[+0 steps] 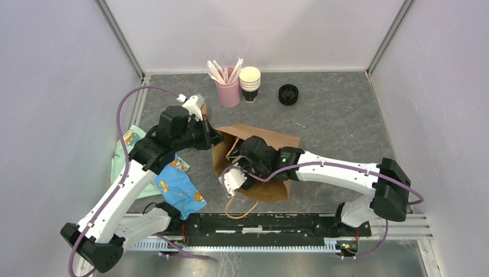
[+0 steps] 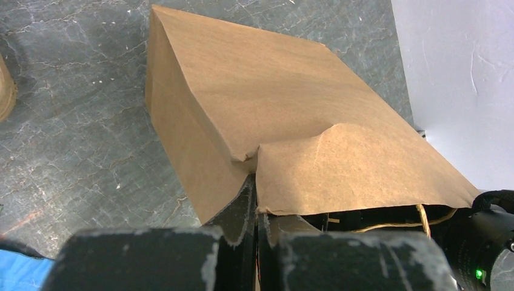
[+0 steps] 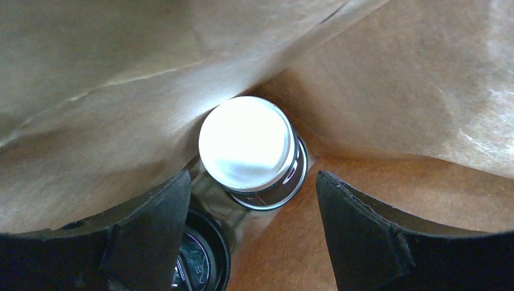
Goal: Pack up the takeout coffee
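The brown paper bag lies open toward the front. My left gripper is shut on the bag's upper edge at the folded corner. My right gripper is inside the bag, open, its fingers either side of a white-lidded cup lying in the far corner. A second, dark round item sits at lower left inside, partly behind the left finger. From the top view, the bag and right wrist hide what is inside.
A pink straw holder, stacked cups and a black lid stand at the back. Cloths lie at front left. The back right of the table is clear.
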